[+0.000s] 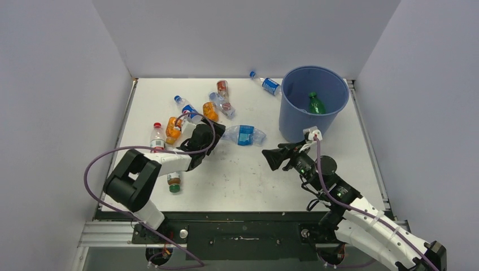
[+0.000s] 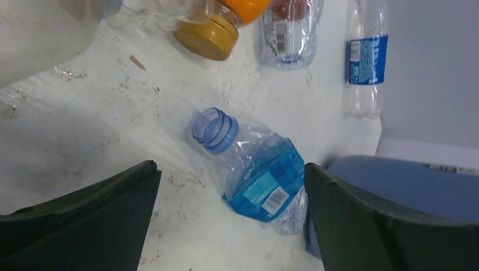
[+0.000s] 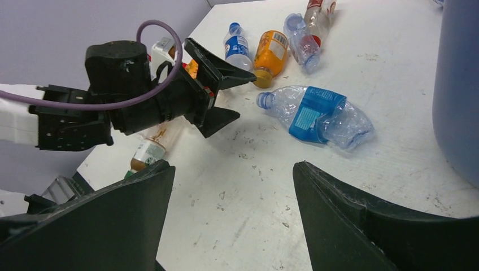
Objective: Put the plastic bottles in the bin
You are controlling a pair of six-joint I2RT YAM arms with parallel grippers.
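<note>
A crushed clear bottle with a blue label (image 1: 244, 135) (image 2: 265, 186) (image 3: 316, 116) lies mid-table. My left gripper (image 1: 217, 132) is open just left of that bottle's neck, nothing held. My right gripper (image 1: 275, 156) is open below the bin, pointed at the table's middle. The blue bin (image 1: 299, 121) (image 3: 457, 96) holds a green bottle (image 1: 316, 104). Other bottles lie at the left and back: orange ones (image 1: 210, 111) (image 3: 271, 53), a Pepsi (image 1: 188, 110), a red-capped one (image 1: 157, 135), and one with a green cap (image 1: 174, 183).
Another blue-label bottle (image 1: 268, 84) (image 2: 366, 62) lies at the back beside the bin, near clear-and-red bottles (image 1: 223, 99). The front middle of the table (image 1: 237, 186) is bare. Grey walls bound the table.
</note>
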